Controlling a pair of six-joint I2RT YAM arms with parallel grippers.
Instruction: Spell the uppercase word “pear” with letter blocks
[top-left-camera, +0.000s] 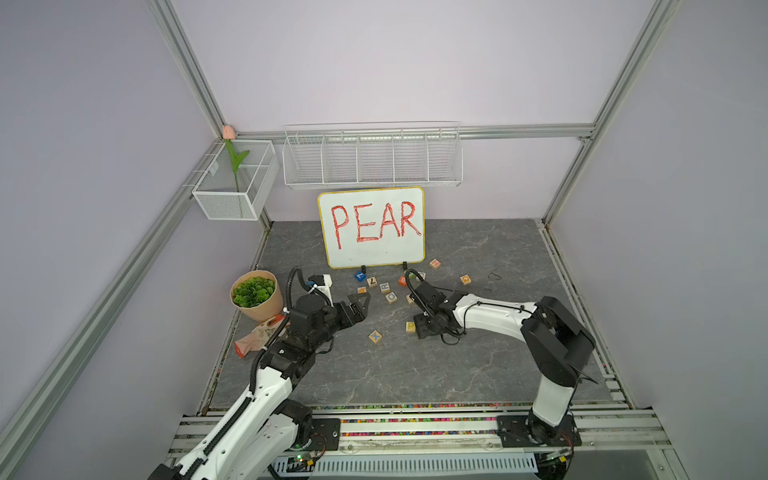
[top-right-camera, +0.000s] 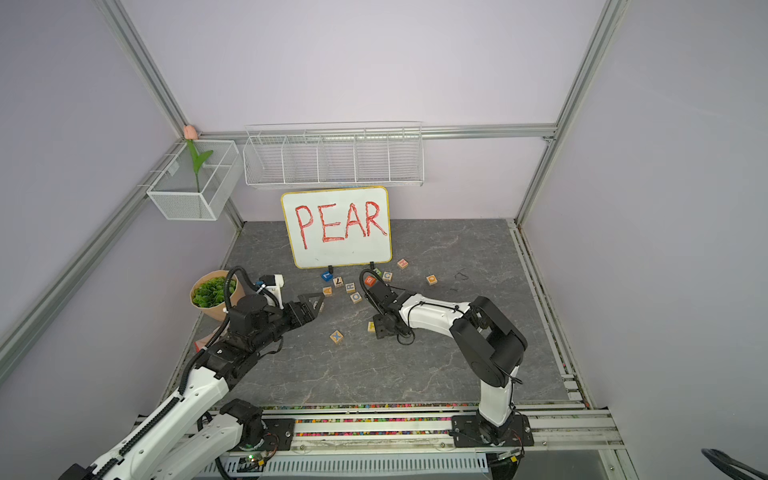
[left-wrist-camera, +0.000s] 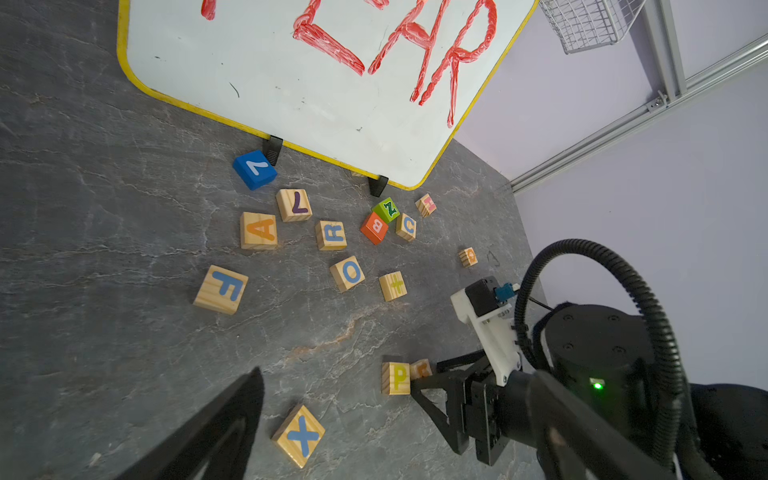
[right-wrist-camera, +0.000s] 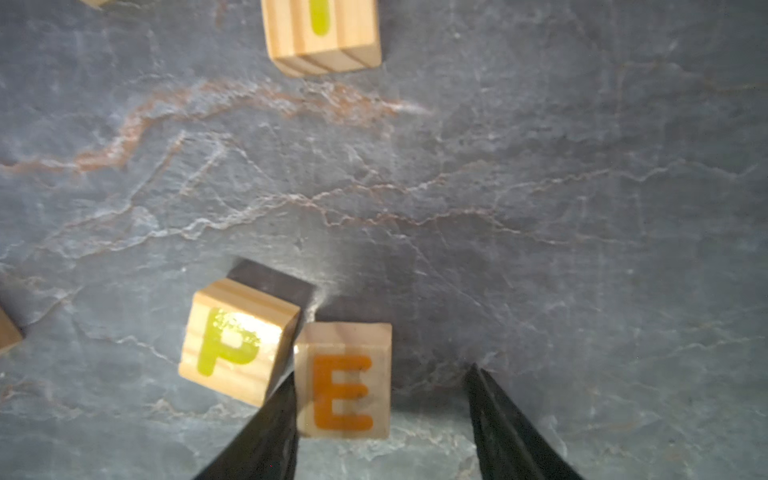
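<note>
A wooden P block (right-wrist-camera: 232, 344) lies on the table, with an orange E block (right-wrist-camera: 342, 380) beside it. My right gripper is low around the E, part open, one finger at its left side and a gap at its right. The A block (left-wrist-camera: 258, 230) and R block (left-wrist-camera: 331, 236) lie farther back, below the whiteboard (left-wrist-camera: 280, 80) reading PEAR in red. My left gripper (top-left-camera: 356, 308) hangs raised at the left, its fingers apart.
Other blocks, including F (left-wrist-camera: 220, 289), X (left-wrist-camera: 300, 434) and O (left-wrist-camera: 348, 273), are scattered around. A potted plant (top-left-camera: 256, 292) stands at the far left. Bare table lies at the front and right.
</note>
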